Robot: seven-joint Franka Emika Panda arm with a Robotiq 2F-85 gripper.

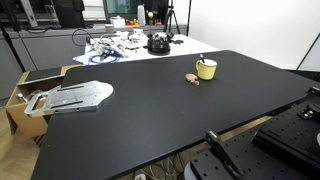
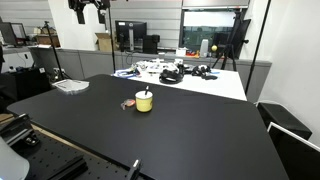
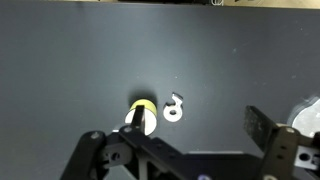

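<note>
A yellow cup (image 1: 206, 69) with a dark handle-like thing sticking out of it stands on the black table (image 1: 150, 115). Right beside it lies a small pinkish object (image 1: 191, 79), which looks reddish in exterior view 2 (image 2: 128, 103). From above, the wrist view shows the cup (image 3: 150, 122) and the small object (image 3: 173, 109), pale there with a ring-shaped end. My gripper is open above the table, its fingers wide apart and nothing held between them. What the cup contains is hard to make out.
A flat white piece (image 1: 75, 97) lies at the table's left end, beside an open wooden box (image 1: 30, 117). Cables and gear cover a white table (image 1: 120, 46) behind. Much of the black table is bare.
</note>
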